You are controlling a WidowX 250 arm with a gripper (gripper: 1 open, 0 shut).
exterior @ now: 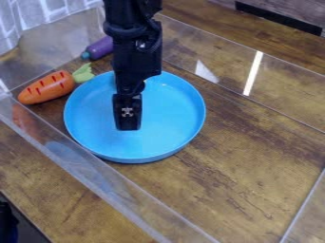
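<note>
My black gripper (128, 102) reaches down from the top of the view and hangs over the middle of a blue plate (165, 133). It is open, and I see nothing held in it. Part of the plate behind it is hidden by the gripper.
An orange toy carrot (47, 87) with a green top lies left of the plate. A purple object (98, 47) lies at the back left. Clear panels border the wooden table (241, 180), which is bare to the right of the plate.
</note>
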